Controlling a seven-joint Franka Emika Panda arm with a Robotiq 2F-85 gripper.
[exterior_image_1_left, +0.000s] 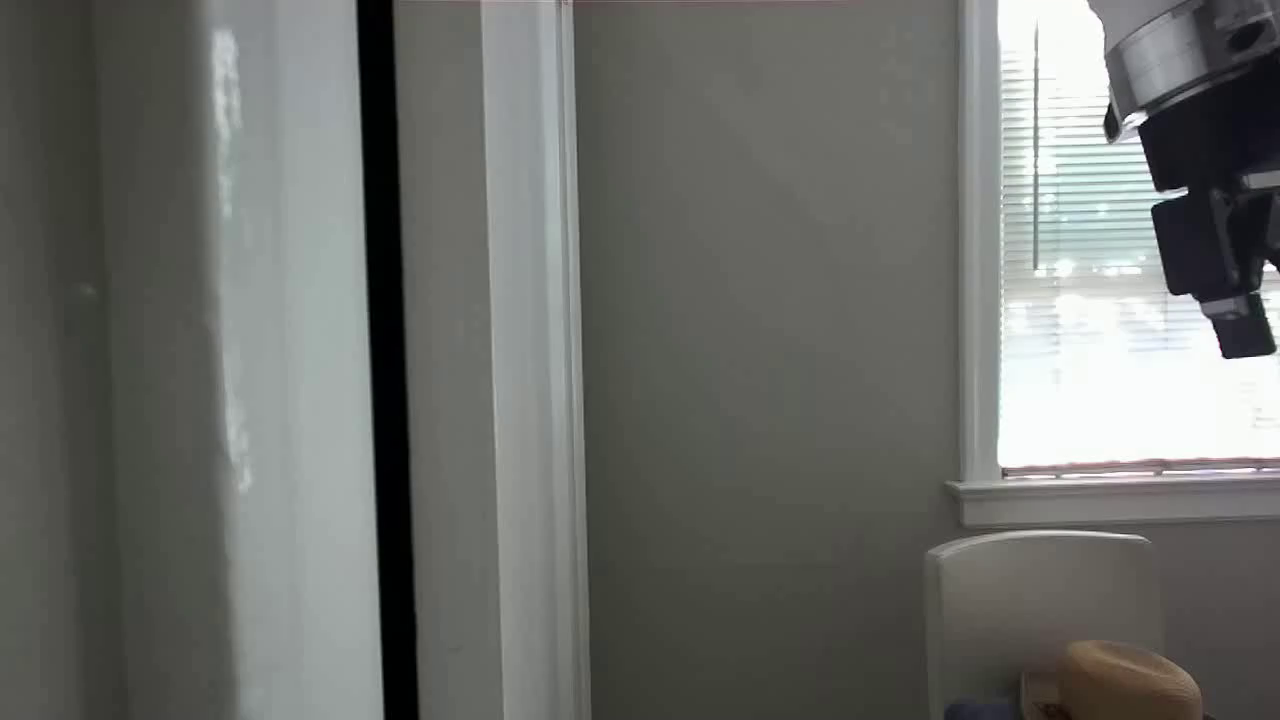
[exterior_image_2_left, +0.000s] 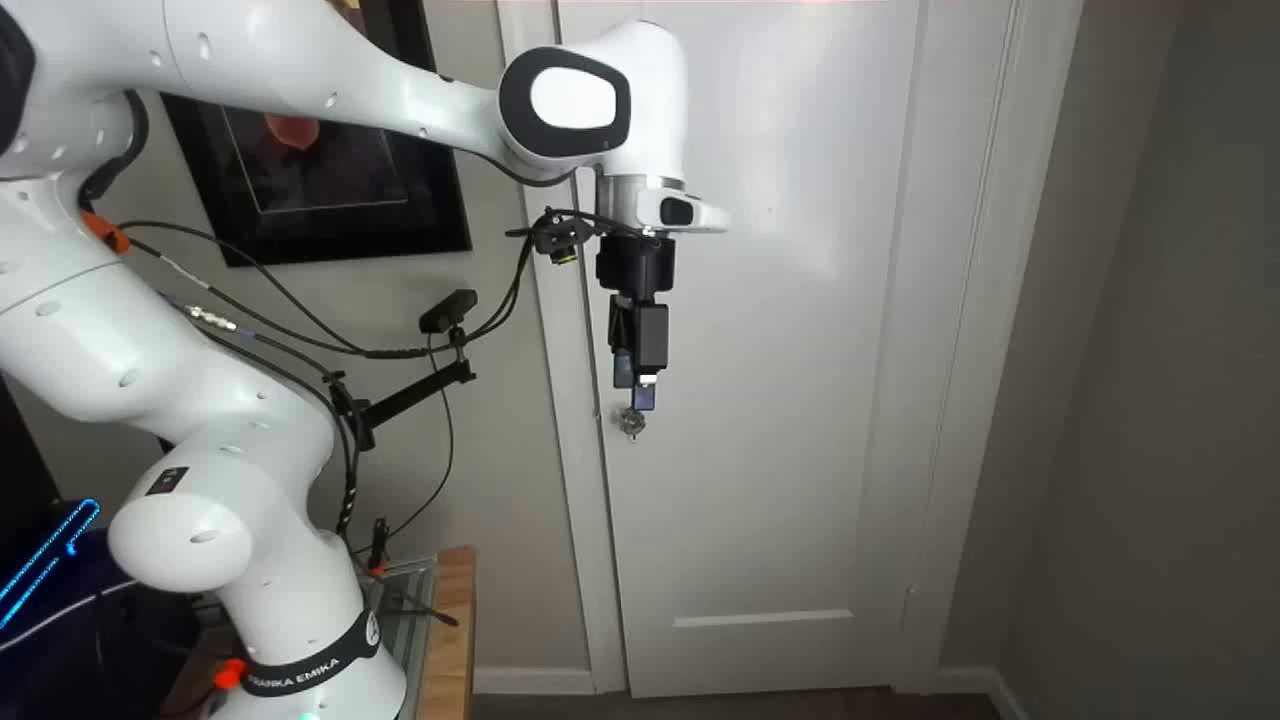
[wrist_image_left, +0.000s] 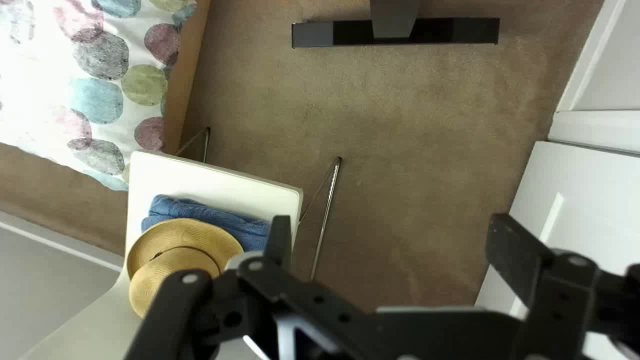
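Note:
In the wrist view my gripper stands wide open, with brown floor and a thin metal chair leg visible between its fingers. The second exterior view has the gripper (exterior_image_2_left: 636, 394) pointing down in front of a white door (exterior_image_2_left: 768, 480). Just below the fingertips in that view shows a glass-like doorknob (exterior_image_2_left: 631, 422); how far apart they are in depth I cannot tell. Only part of the gripper (exterior_image_1_left: 1242, 330) enters the first exterior view, at the right edge before the window.
A white chair (wrist_image_left: 240, 183) holds a straw hat (wrist_image_left: 180, 240) and blue folded cloth (wrist_image_left: 207, 215). Beyond it lies a dotted cover (wrist_image_left: 99, 90). A black stand base (wrist_image_left: 348, 33) rests on the floor (wrist_image_left: 414, 132), otherwise largely clear. A camera bracket (exterior_image_2_left: 414, 396) stands beside the arm.

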